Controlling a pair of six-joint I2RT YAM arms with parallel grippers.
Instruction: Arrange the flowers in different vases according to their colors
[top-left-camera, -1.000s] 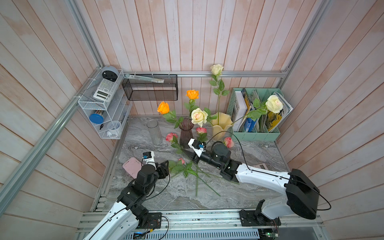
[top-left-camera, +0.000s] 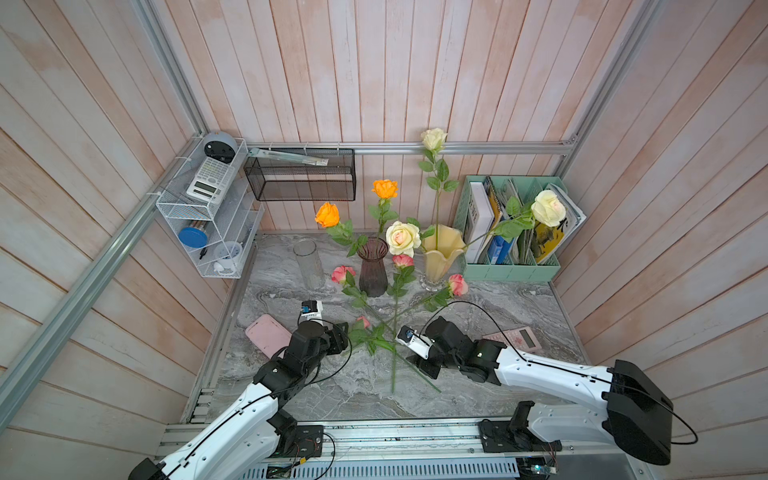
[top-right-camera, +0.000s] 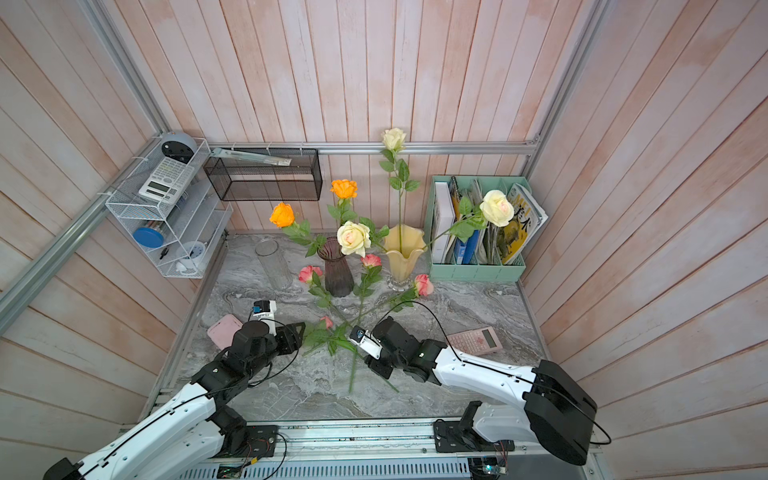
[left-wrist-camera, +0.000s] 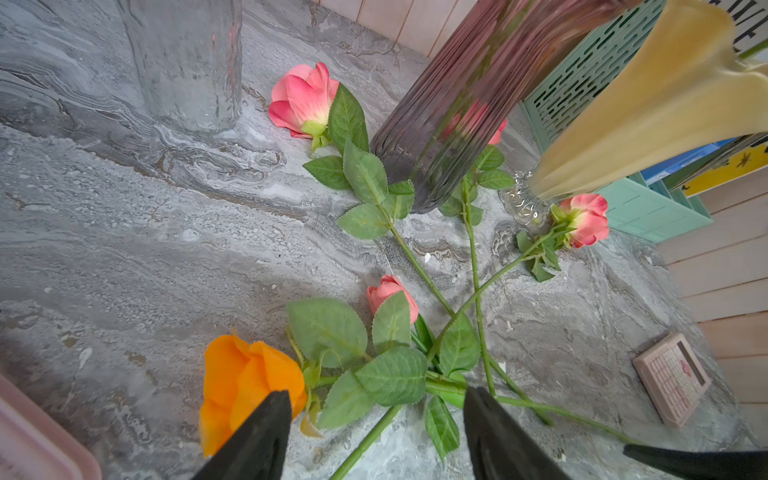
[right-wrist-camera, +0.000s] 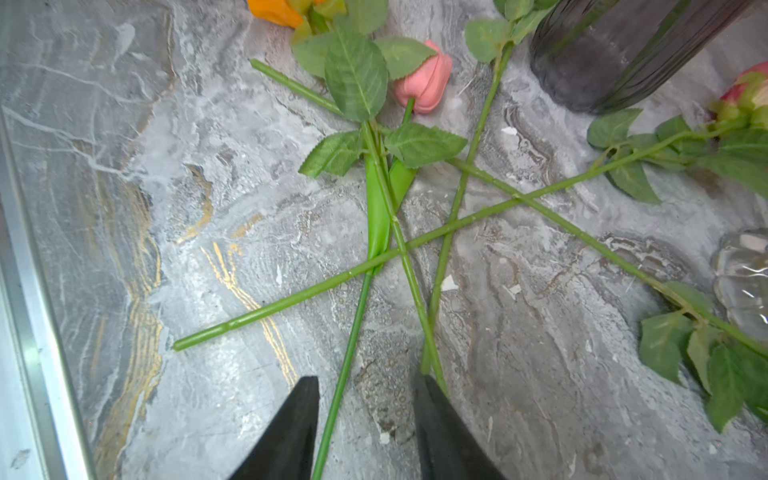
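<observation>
Orange roses (top-left-camera: 385, 189) stand in the dark vase (top-left-camera: 373, 272); white roses (top-left-camera: 549, 206) are in the cream vase (top-left-camera: 438, 257). A clear vase (top-left-camera: 309, 264) stands empty at left. Pink roses (left-wrist-camera: 306, 100) lie crossed on the table. An orange rose (left-wrist-camera: 244, 392) lies among them, just ahead of my left gripper, open and empty. My right gripper is also open and empty, above the front stems.
A pink phone-like item (top-left-camera: 268, 333) lies left, a pink calculator (top-left-camera: 520, 340) right. A green file box (top-left-camera: 508, 270) stands back right; a wire shelf (top-left-camera: 209, 272) back left. Marble table (top-left-camera: 280, 384) is bare at front.
My right gripper has moved from near the vases toward the front and right. My left gripper has moved slightly forward and right.
</observation>
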